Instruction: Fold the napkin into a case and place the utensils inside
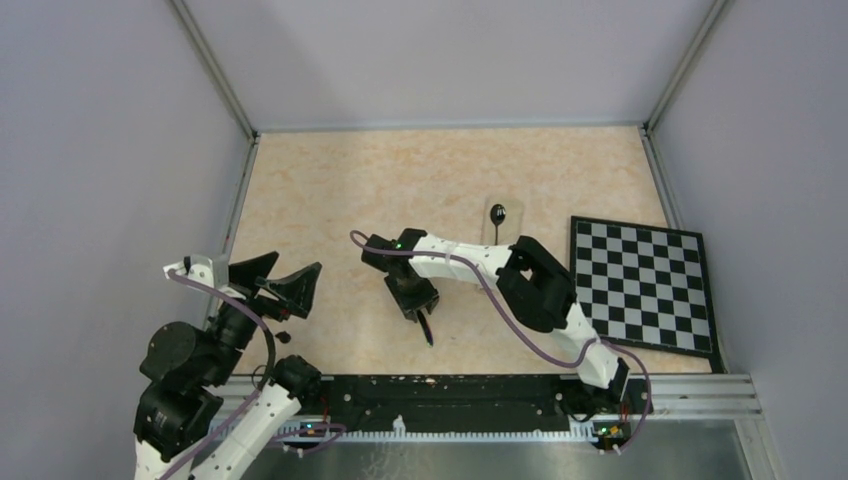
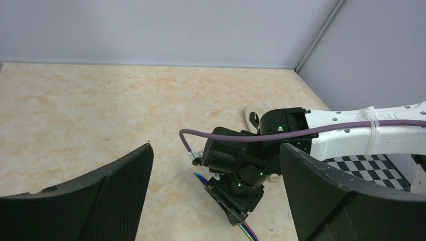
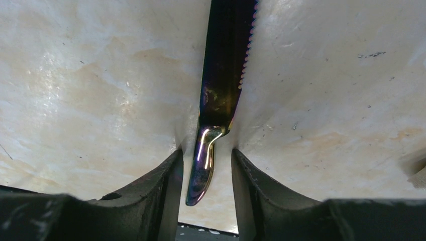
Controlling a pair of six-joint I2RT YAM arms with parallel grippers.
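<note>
A shiny dark, rainbow-tinted knife [image 3: 221,75] lies on the table. My right gripper is low over it, the fingers standing apart on either side of the handle with gaps showing. In the top view the knife [image 1: 426,330] sticks out from under the right gripper at table centre. Right of it rests the beige folded napkin [image 1: 514,210] with a dark spoon [image 1: 498,214] on it; the right arm hides their lower part. My left gripper is open and empty, held at the table's left front.
A black-and-white checkered board [image 1: 640,285] occupies the right side of the table. A small dark spot [image 1: 283,337] shows near the left gripper. The table's back and left-centre are bare.
</note>
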